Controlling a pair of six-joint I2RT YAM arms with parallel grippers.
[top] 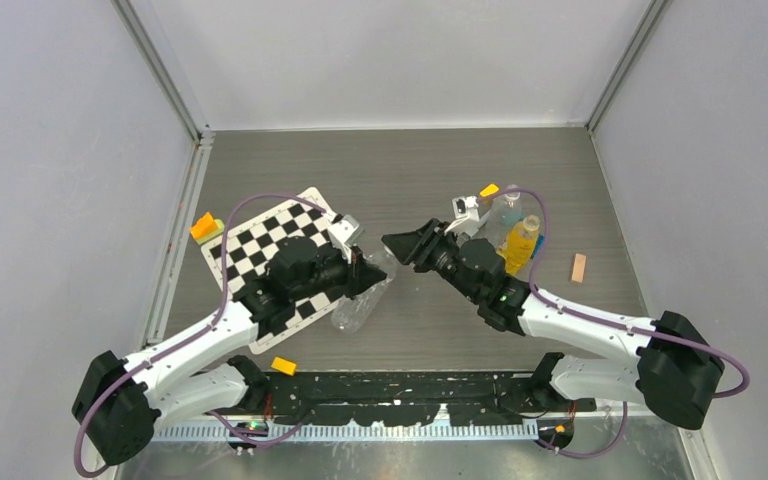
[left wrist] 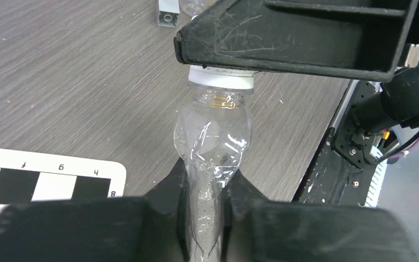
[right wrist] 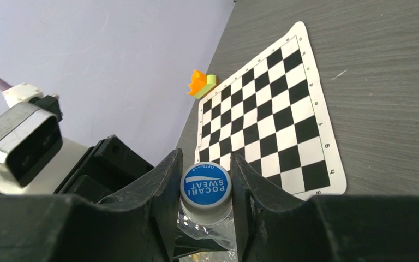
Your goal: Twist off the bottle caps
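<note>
A clear plastic bottle (top: 360, 306) is held tilted over the middle of the table, with my left gripper shut on its body, squeezing it narrow in the left wrist view. Its white cap is on the neck; from the right wrist view the blue printed top of the cap (right wrist: 206, 184) is seen end-on. My right gripper is shut on that cap, one finger pad on each side. Whether the cap's thread is loose cannot be told.
Behind the right arm stand another clear bottle (top: 506, 212) and a yellow bottle (top: 521, 243). A chessboard (top: 256, 243) lies under the left arm. One wooden block (top: 578, 268) is at the right, a yellow block (top: 283, 366) near the front edge. The table's back middle is free.
</note>
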